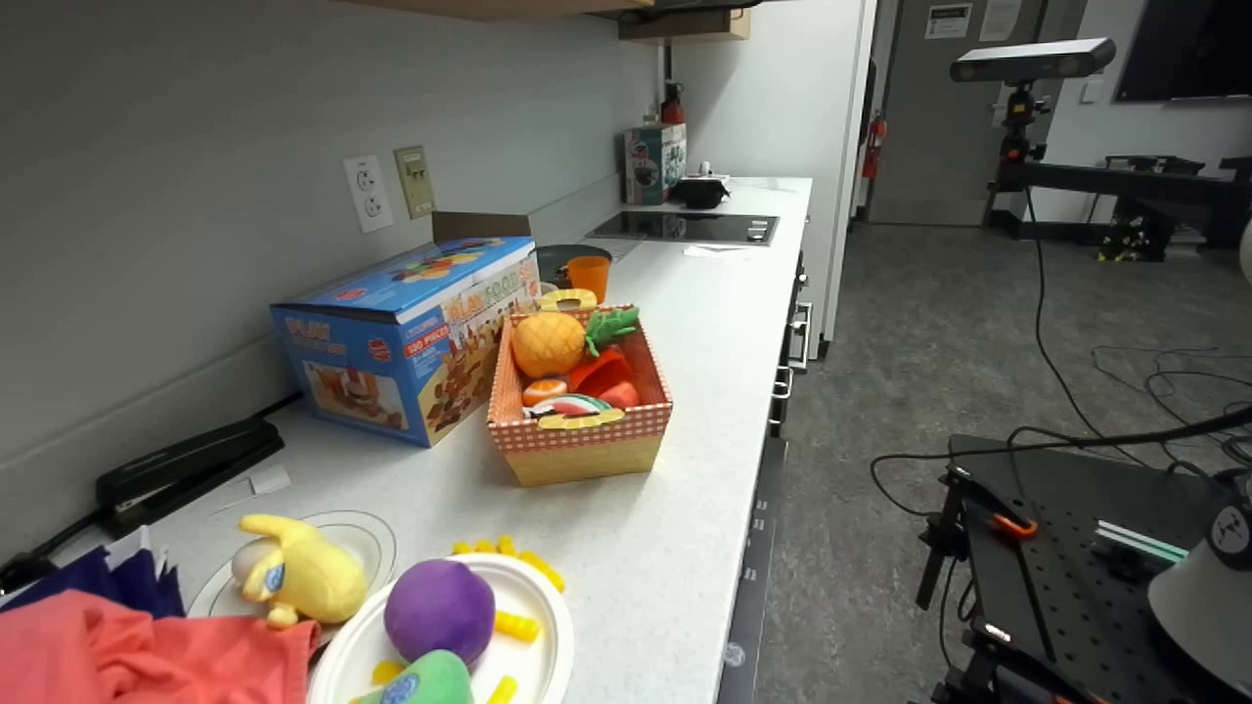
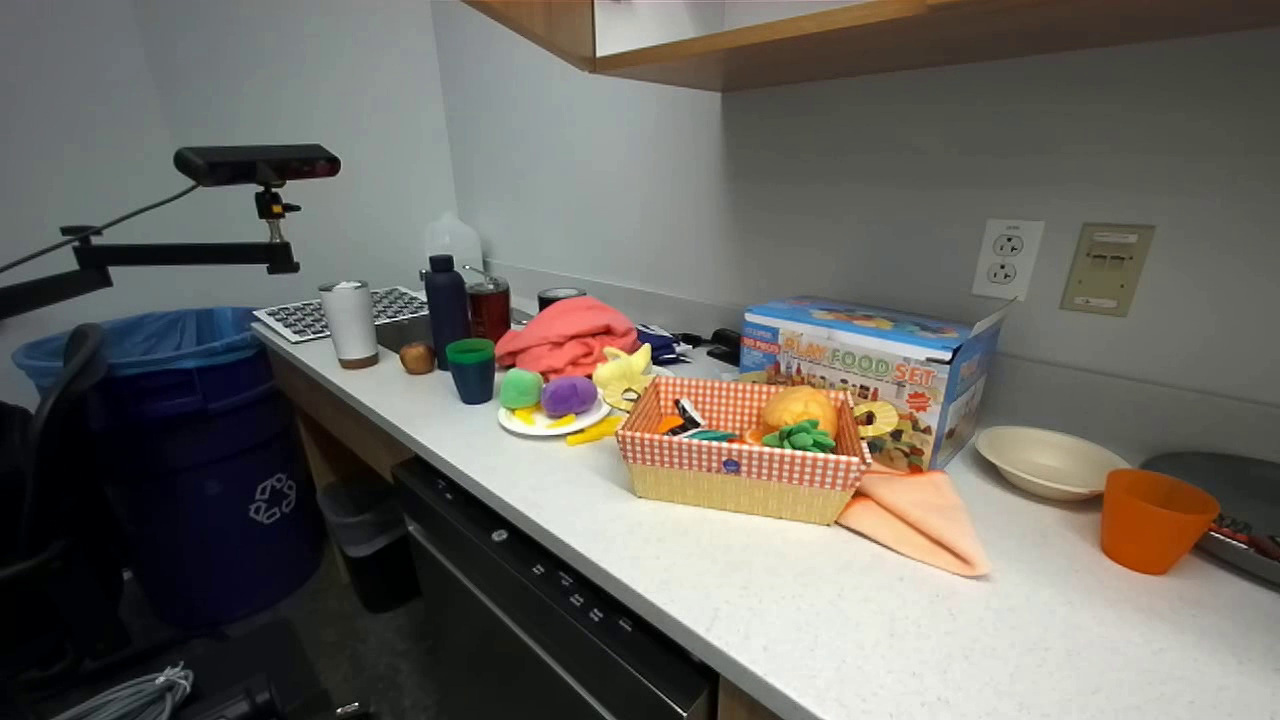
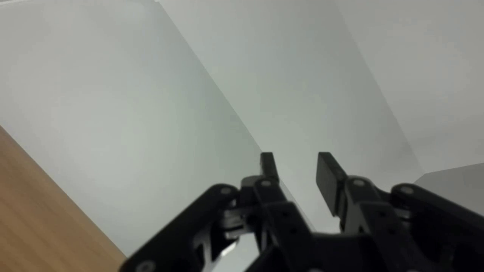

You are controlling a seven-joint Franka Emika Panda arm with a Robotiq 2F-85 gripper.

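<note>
Only the wrist view shows my gripper; its two dark fingers stand apart with bare pale surface visible between them. That view looks at pale panels, with a wooden edge at lower left. On the counter, a checkered basket holds a plush pineapple and other toy food. A white plate carries a purple plush ball, a green plush piece and yellow bits. A yellow plush toy lies beside it. Neither exterior view shows the gripper near these things.
A play food box stands against the wall behind the basket. An orange cup, a cream bowl and an orange cloth lie nearby. Wooden cabinets overhang the counter. The counter's front strip is clear.
</note>
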